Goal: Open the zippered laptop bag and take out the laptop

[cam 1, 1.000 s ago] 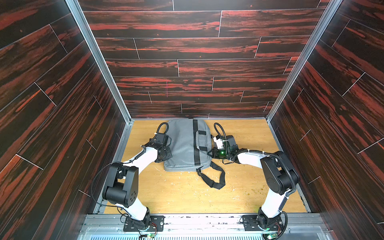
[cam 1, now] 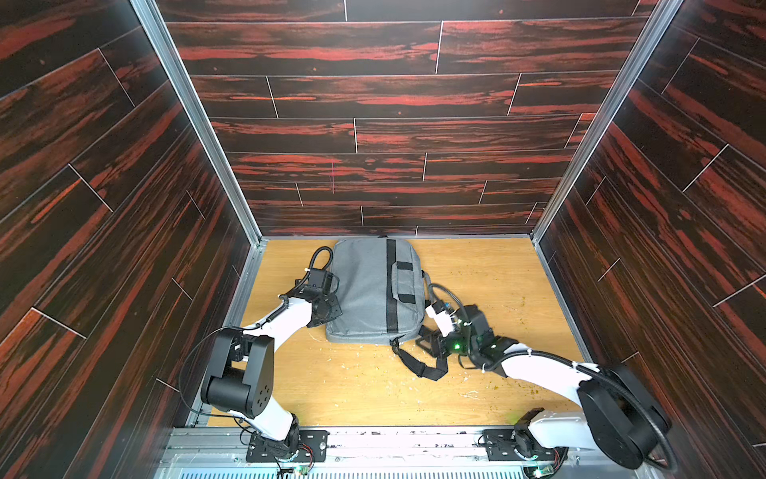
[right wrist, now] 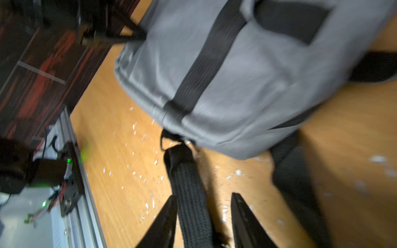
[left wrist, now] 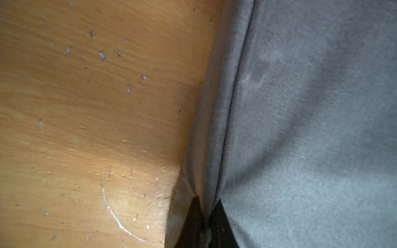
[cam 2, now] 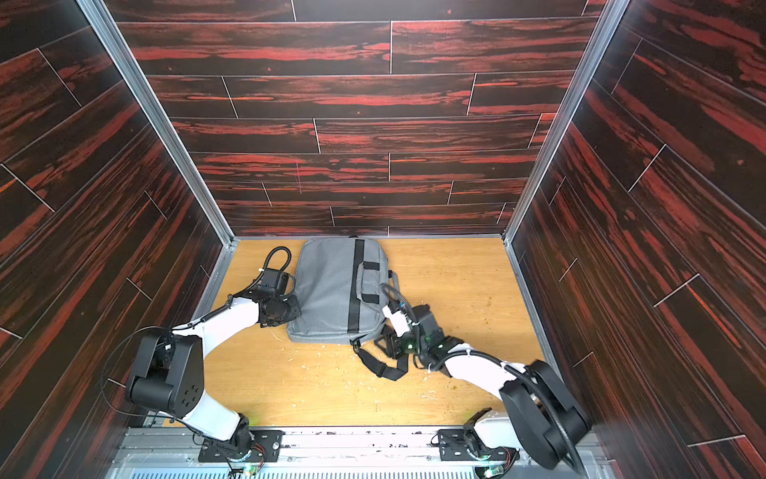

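Observation:
A grey laptop bag (cam 1: 363, 287) with a black band lies flat on the table, its strap (cam 1: 419, 365) trailing from the near edge. At its left edge, my left gripper is shut on a pinched fold of grey fabric (left wrist: 215, 157). Near the bag's front right corner, my right gripper hovers open over the strap (right wrist: 188, 194), with nothing held between its fingers. The right wrist view is blurred. No laptop shows, and I cannot make out a zipper pull.
Bare wooden table (cam 1: 510, 287) spreads to the right of the bag and in front of it. Dark wood-patterned walls (cam 2: 383, 135) enclose the back and sides. A metal rail (cam 1: 391, 439) runs along the front edge.
My right gripper has left the bag's right edge and come forward, toward the strap. The bag and the left arm have barely shifted.

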